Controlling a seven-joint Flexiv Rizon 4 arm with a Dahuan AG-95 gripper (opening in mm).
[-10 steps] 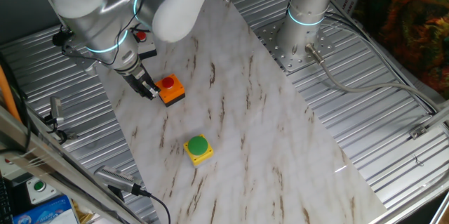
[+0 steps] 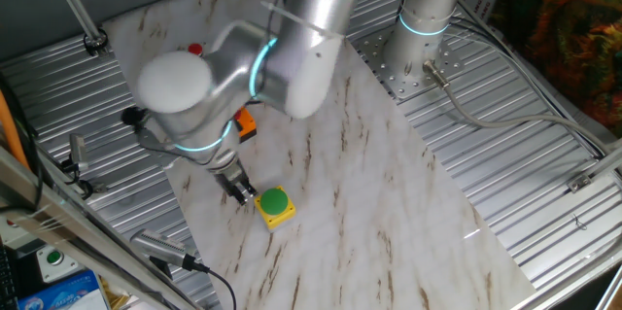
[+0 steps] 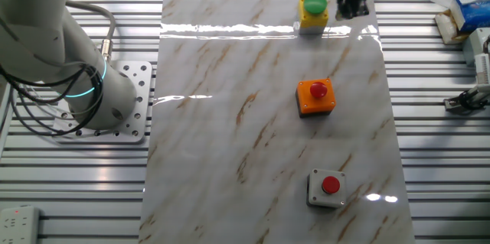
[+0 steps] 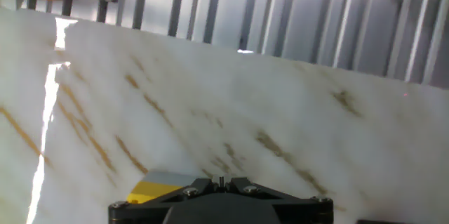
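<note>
A yellow box with a green button [image 2: 274, 201] sits on the marble board; in exterior view 2 the green button [image 3: 315, 4] is near the top. My gripper [image 2: 249, 196] hangs close beside the box, its fingertips just off the box's edge; contact cannot be made out. The wrist view shows the gripper shut, its tips together and nothing visible between them. Just left of those tips, part of the yellow box [image 4: 156, 186] shows, the rest hidden below the frame and behind the gripper.
An orange box with a red button [image 3: 315, 97] and a grey box with a red button [image 3: 328, 189] stand in a row on the board [image 3: 222, 160]. My arm partly covers both in exterior view 1. A microphone-like device [image 2: 163, 249] lies by the board's edge.
My gripper has moved from beside the orange box, along the board, to beside the green-button box. The boxes have stayed in place; the arm now partly hides the orange one.
</note>
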